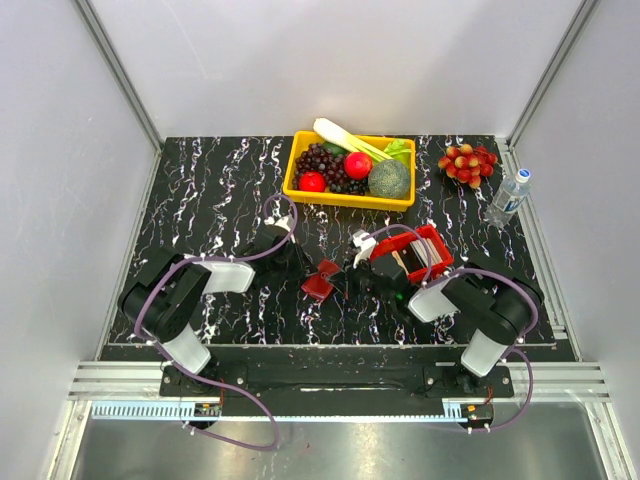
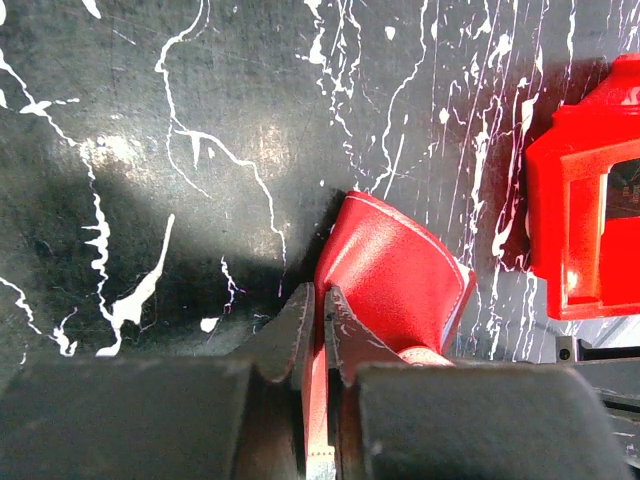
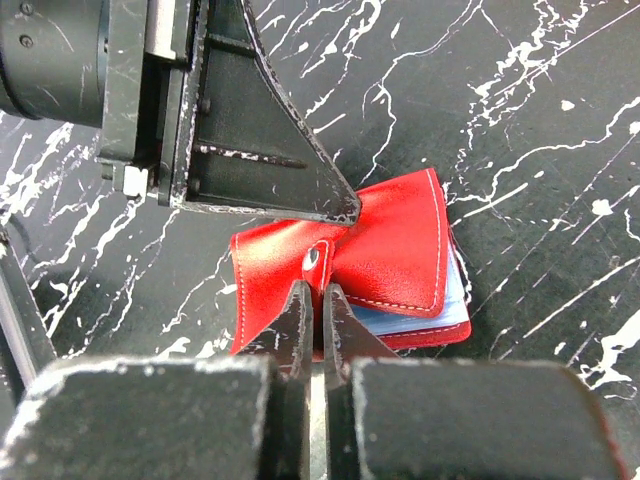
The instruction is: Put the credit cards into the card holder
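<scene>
A red leather card holder (image 1: 318, 285) is held between the arms at the front middle of the table. One red edge of it is pinched by my left gripper, which is shut on it. My right gripper is shut at the snap strap (image 3: 318, 262), with the thin red strap running between its fingertips. A pale blue layer (image 3: 445, 300) shows at the holder's open side; whether it is a card or lining I cannot tell. In the top view, light card-like edges (image 1: 436, 242) stand in the red box (image 1: 446, 262).
The red box lies close to the right arm, partly covered by it. Behind are a yellow basket (image 1: 292, 178) of produce, a grape bunch (image 1: 467, 164) and a bottle (image 1: 507, 198). The table's left rear is clear.
</scene>
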